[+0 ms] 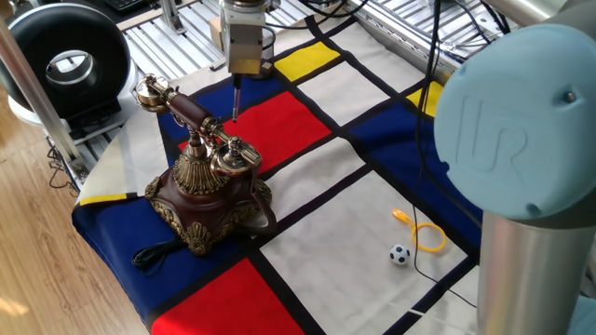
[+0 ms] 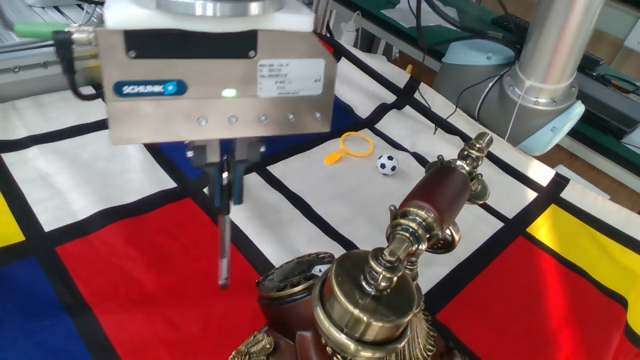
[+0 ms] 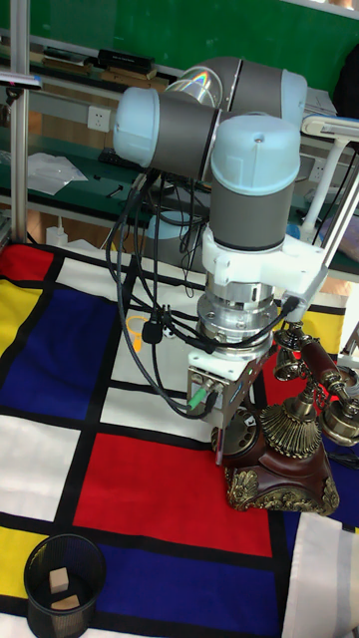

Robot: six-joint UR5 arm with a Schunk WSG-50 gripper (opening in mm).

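My gripper (image 2: pixel 224 288) hangs fingers-down from the arm. Its slim fingers (image 2: pixel 224 235) lie together, shut, and no object shows between them. In exterior view 1 the gripper (image 1: pixel 235 121) appears just behind the ornate telephone, a gap above the cloth; whether they touch is unclear there. The telephone (image 1: pixel 198 177) is dark red-brown with gold trim, its handset resting across the top. Exterior view 2 has the fingers left of the telephone (image 2: pixel 370 310), apart from it. In exterior view 3 the fingertips show beside the telephone (image 3: pixel 281 468).
A small football (image 1: pixel 399 254) and a yellow ring-shaped item (image 1: pixel 428 237) lie on a white patch of the cloth. A black mesh basket (image 3: pixel 64 585) holds wooden blocks (image 3: pixel 60 579). Red cloth (image 3: pixel 170 494) between basket and telephone is clear.
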